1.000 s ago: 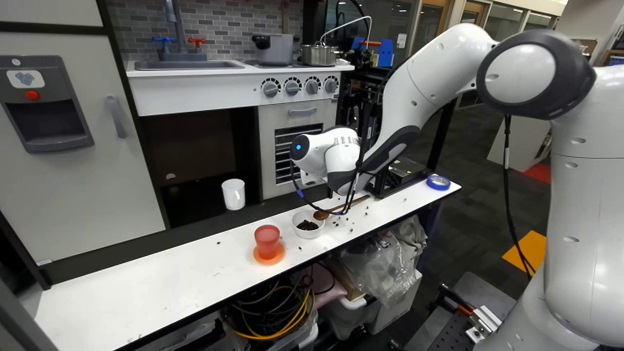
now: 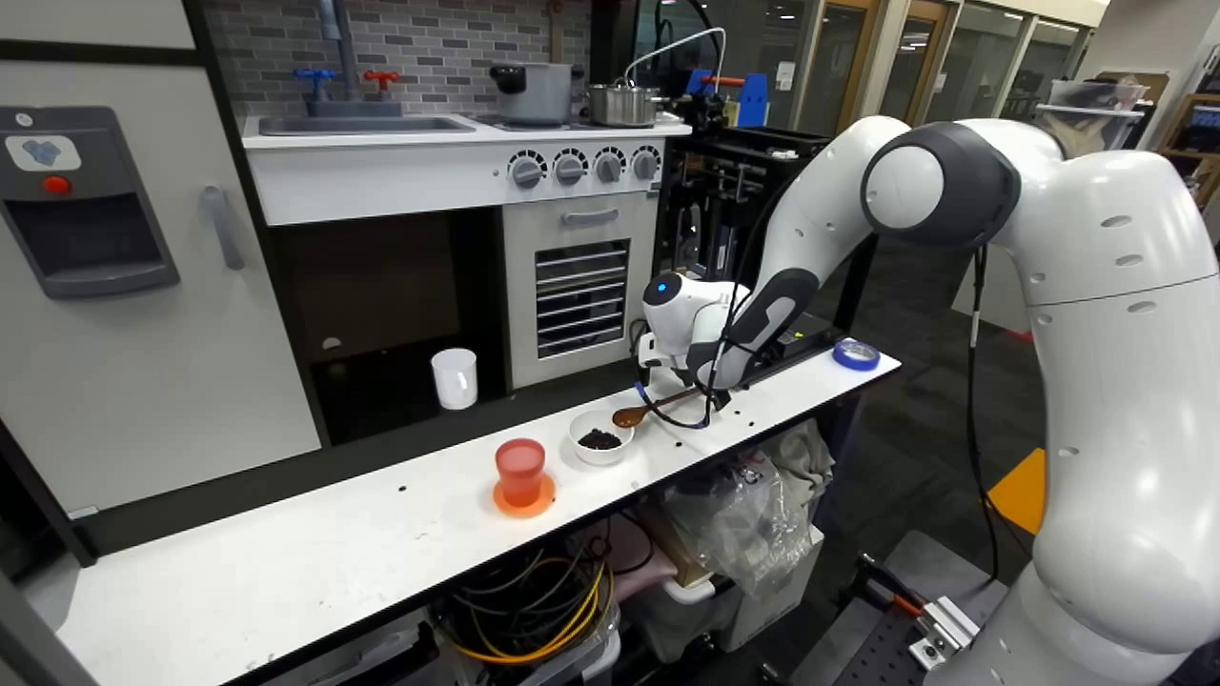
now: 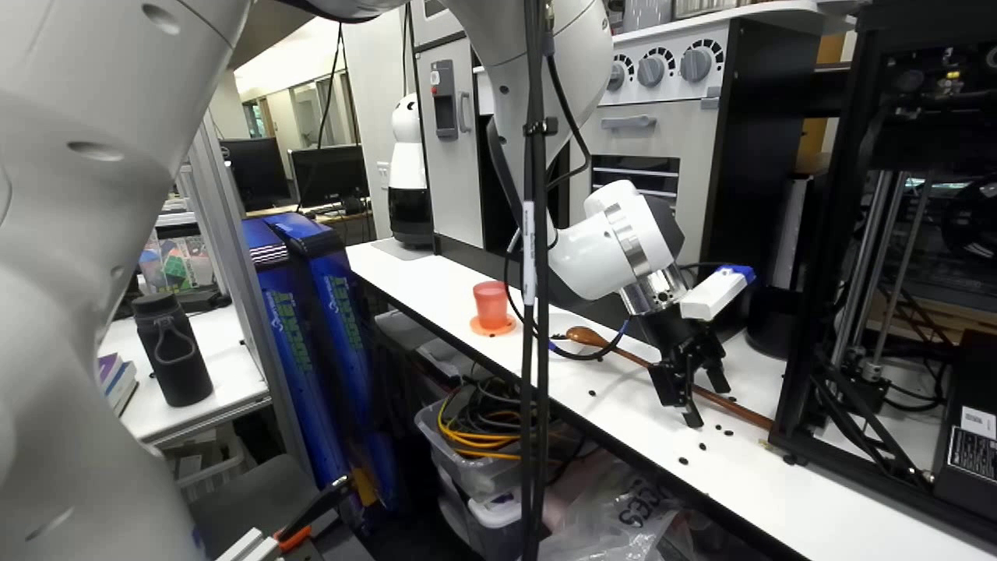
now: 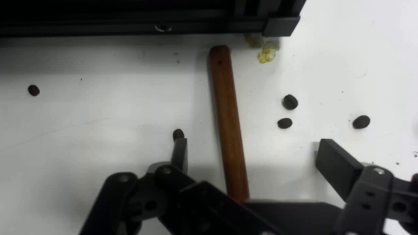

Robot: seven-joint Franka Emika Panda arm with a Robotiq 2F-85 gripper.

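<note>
A brown wooden spoon [image 2: 629, 416] rests on the white counter with its bowl end at the white bowl [image 2: 601, 448], which holds dark beans [image 2: 598, 439]. My gripper [image 3: 706, 397] is low over the counter, open, near the handle end. In the wrist view the spoon's handle [image 4: 229, 129] runs between my spread fingers, touching neither fingertip that I can see. The left finger [image 4: 180, 153] has a loose bean [image 4: 178, 134] just beyond its tip. A translucent red cup [image 2: 521, 471] stands on an orange coaster [image 2: 538, 503], left of the bowl.
Several loose beans [image 4: 290, 102] dot the counter right of the handle. A black frame [image 4: 137, 25] stands close beyond the handle's end. Blue tape [image 2: 857, 354] lies at the counter's far right. The counter [image 2: 274, 560] is mostly clear on the left.
My arm has moved right and lower, toward the handle end of the spoon. The loose beans on the counter lie in different spots. Bowl and cup look unmoved.
</note>
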